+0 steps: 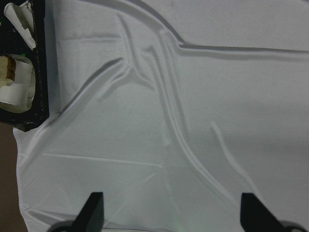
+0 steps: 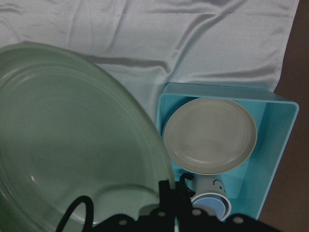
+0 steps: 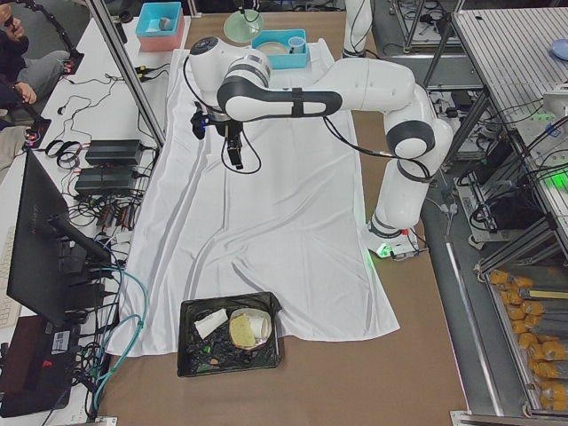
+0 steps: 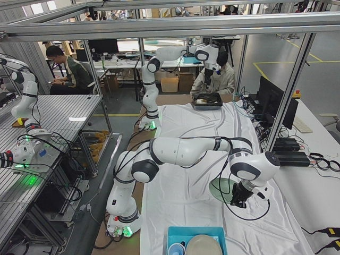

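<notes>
A pale green plate (image 2: 72,125) fills the left of the right wrist view, my right gripper shut on its rim; in the right camera view it hangs behind that gripper (image 4: 238,200). My left gripper (image 3: 232,146) is raised over the white cloth (image 3: 266,222), open, with bare cloth between its fingers in the left wrist view. A black tray (image 3: 195,355) at the cloth's end holds a white crumpled piece (image 3: 210,323), bread (image 3: 240,330) and a white cup (image 1: 15,89).
A blue bin (image 2: 275,130) with a grey plate (image 2: 210,133) and cups (image 2: 210,205) stands at the opposite end. Monitor (image 3: 40,248) and cables line one side. The cloth's middle is clear.
</notes>
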